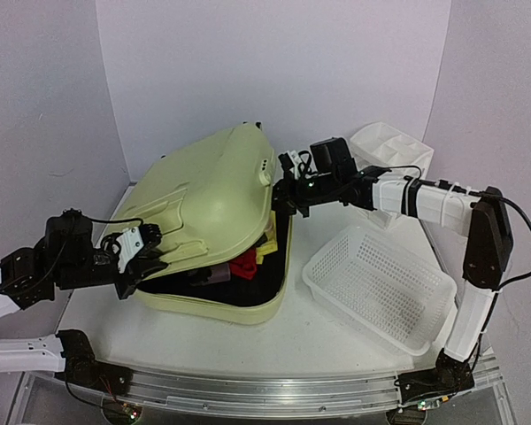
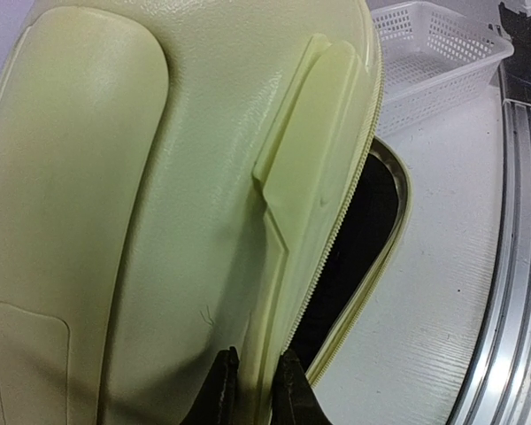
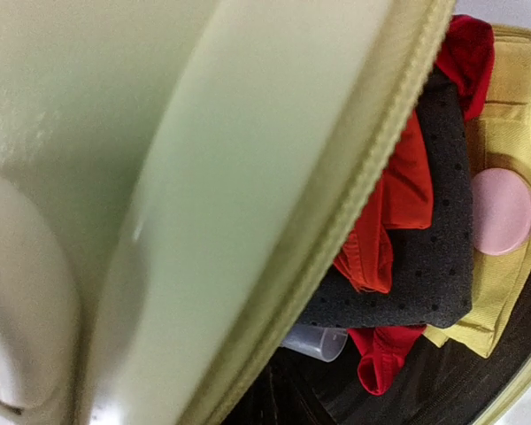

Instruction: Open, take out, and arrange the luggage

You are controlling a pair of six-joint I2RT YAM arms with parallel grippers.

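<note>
The pale green suitcase lid point(image 1: 208, 181) is raised at a tilt over its lower shell point(image 1: 217, 312). My left gripper is shut on the lid's front handle point(image 2: 264, 345). At the lid's right edge, my right gripper point(image 1: 283, 197) reaches under the rim; its dark fingers point(image 3: 270, 400) look shut, with nothing seen between them. Inside, the right wrist view shows orange-red cloth point(image 3: 407, 181), dark grey dotted cloth point(image 3: 442, 248), yellow cloth point(image 3: 496, 297), a pink round item point(image 3: 504, 212) and a clear cup-like item point(image 3: 317, 342). The lid hides the rest.
An empty white basket point(image 1: 380, 283) stands to the suitcase's right. Behind it is a white drawer unit point(image 1: 391, 146) with a divided top, partly hidden by my right arm. Walls close the back and sides; bare table lies in front.
</note>
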